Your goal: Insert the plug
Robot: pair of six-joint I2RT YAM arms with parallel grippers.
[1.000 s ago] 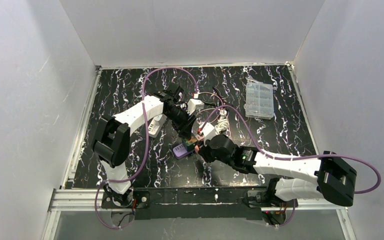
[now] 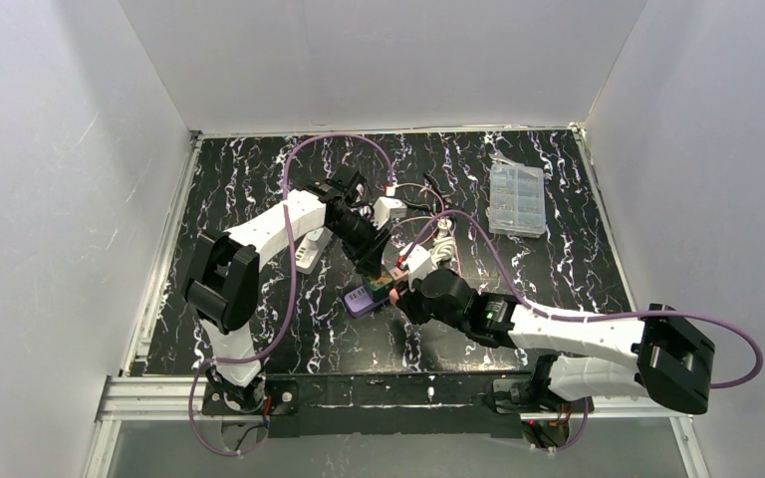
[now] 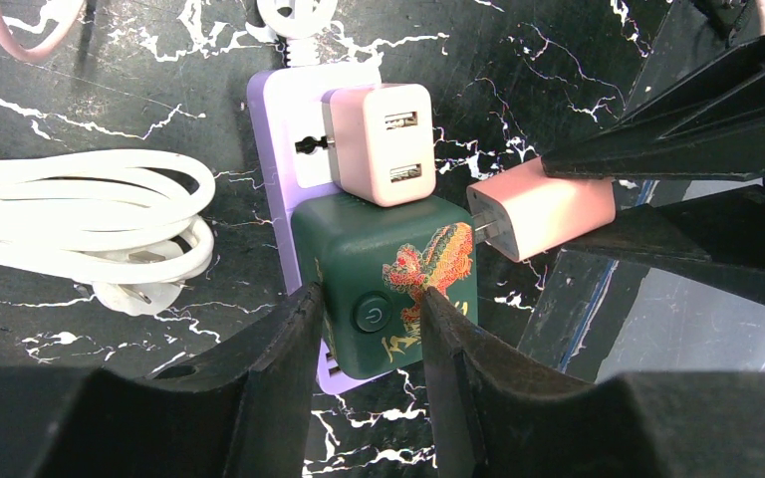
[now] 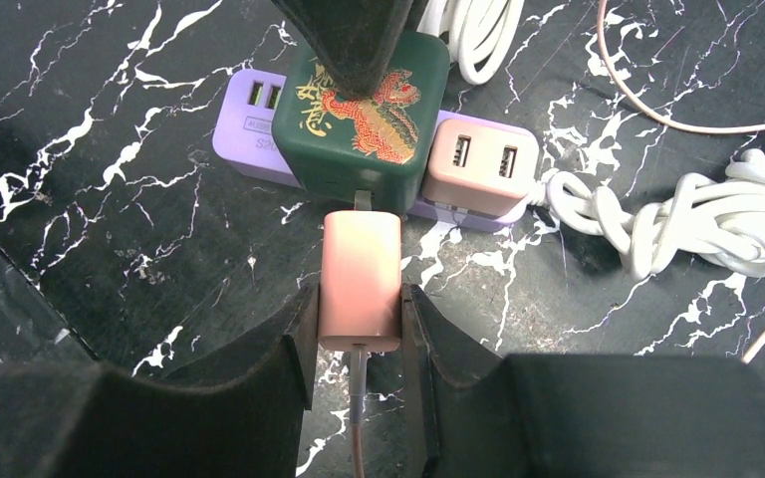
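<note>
A purple power strip (image 4: 249, 124) carries a green block with a dragon print (image 3: 359, 259) and a pink two-port charger (image 3: 388, 144). My left gripper is at the green block, its fingertips on or just over the printed face; whether it grips is hard to tell. My right gripper is shut on a pink plug (image 4: 360, 264) with a cable trailing from it. The plug's prongs point at the green block's side, at or very close to it; how far they enter is unclear.
A white coiled cable (image 4: 687, 214) lies beside the strip. A white power strip (image 2: 309, 254) lies behind at left, and a clear compartment box (image 2: 516, 199) at the back right. The front of the marble table (image 4: 139, 279) has some free room.
The right arm shifts slightly at its elbow and wrist over the last second, with the plug staying near the green block. The left arm looks unchanged.
</note>
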